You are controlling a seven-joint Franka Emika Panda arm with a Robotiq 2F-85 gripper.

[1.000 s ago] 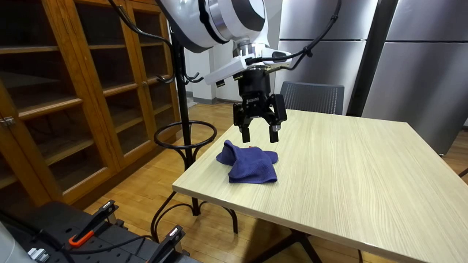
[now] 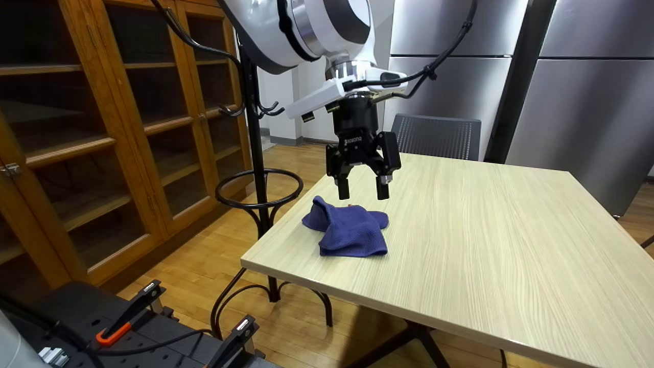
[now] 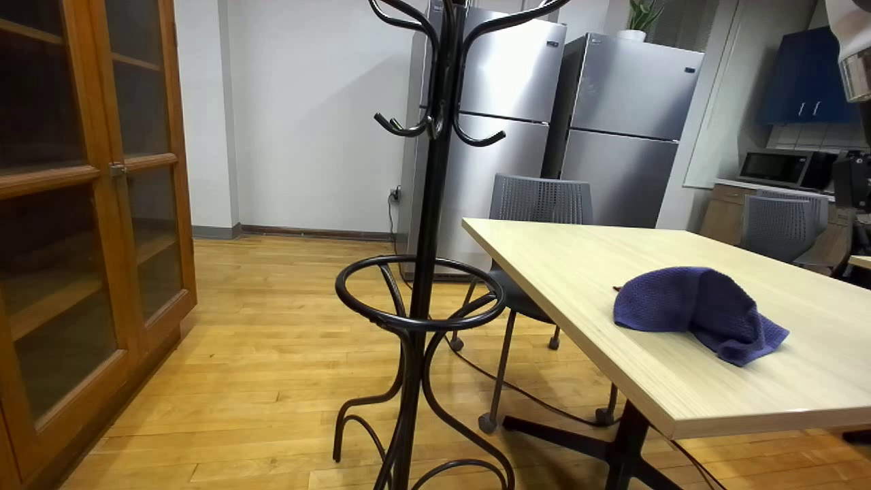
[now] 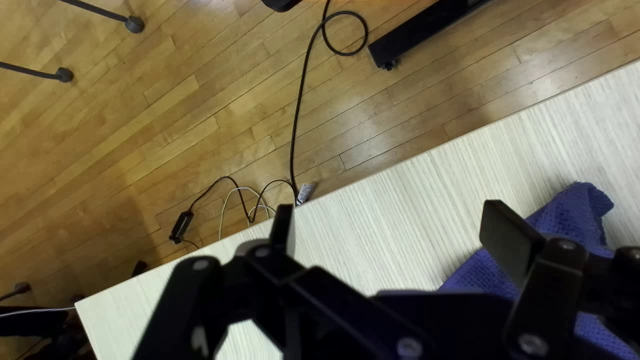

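Observation:
A crumpled dark blue cloth [image 2: 352, 230] lies on the light wooden table [image 2: 484, 245] near its left corner, with one part standing up in a fold. My gripper [image 2: 363, 189] hangs above the cloth's far side, pointing down, its fingers wide apart with nothing between them. In the wrist view the gripper is open over bare tabletop, and the blue cloth [image 4: 576, 210] is partly hidden behind the right-hand finger. A small reddish-brown bit [image 3: 617, 288] shows at the edge of the cloth [image 3: 694, 306]; what it belongs to is hidden.
A black coat stand [image 2: 254, 135] rises just off the table's left edge. Behind the table stands a grey chair [image 2: 436, 136]. Most of the tabletop to the right is bare. Cables [image 4: 297, 120] lie on the floor beside the table.

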